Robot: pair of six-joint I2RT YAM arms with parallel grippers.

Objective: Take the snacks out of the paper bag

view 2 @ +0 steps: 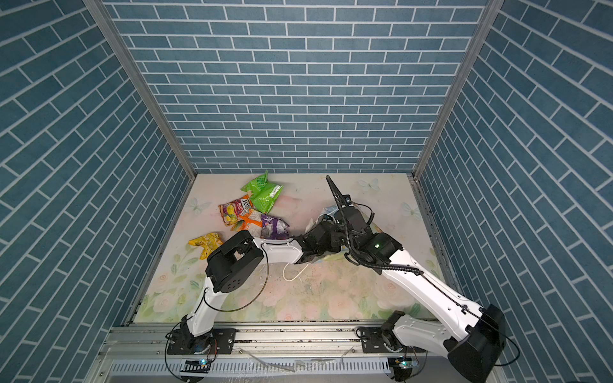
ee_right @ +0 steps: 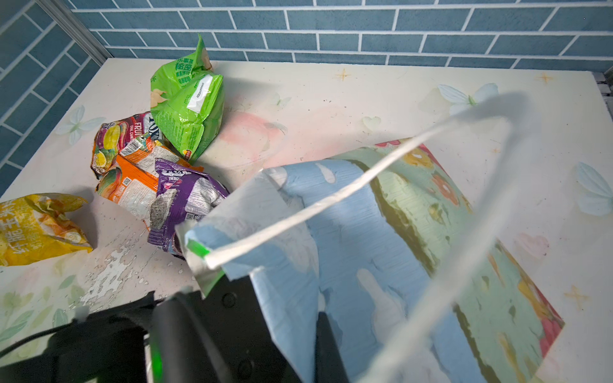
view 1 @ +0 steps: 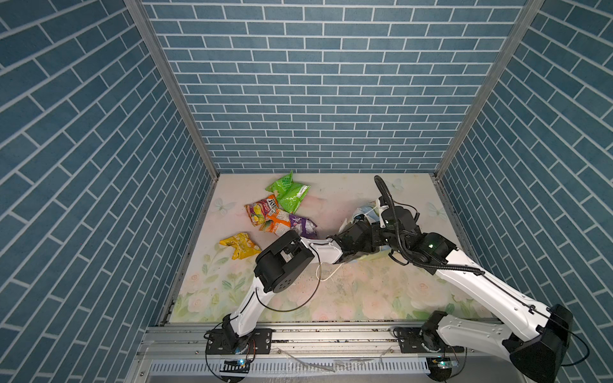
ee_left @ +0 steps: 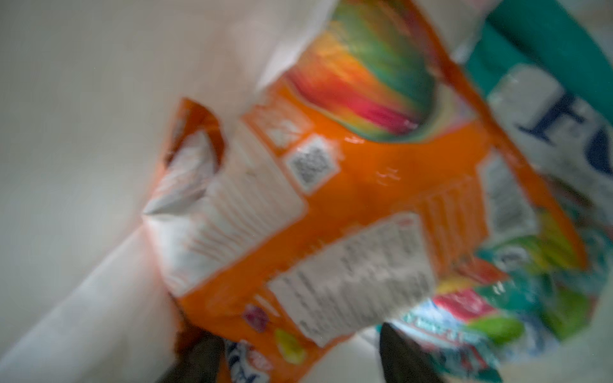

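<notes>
The paper bag, pale blue and green with white rope handles, lies on its side at centre right. Inside it, in the left wrist view, are an orange snack packet and a teal one, both blurred. My left gripper is inside the bag's mouth, part open, fingertips at the packets with nothing seen held. My right gripper, at the bag's upper edge, is shut, with the bag's thin paper at its fingers; its tips are mostly hidden.
Snack packets lie loose on the left: green, fruit, orange, purple and yellow. Both arms crowd round the bag. The back right of the table is clear.
</notes>
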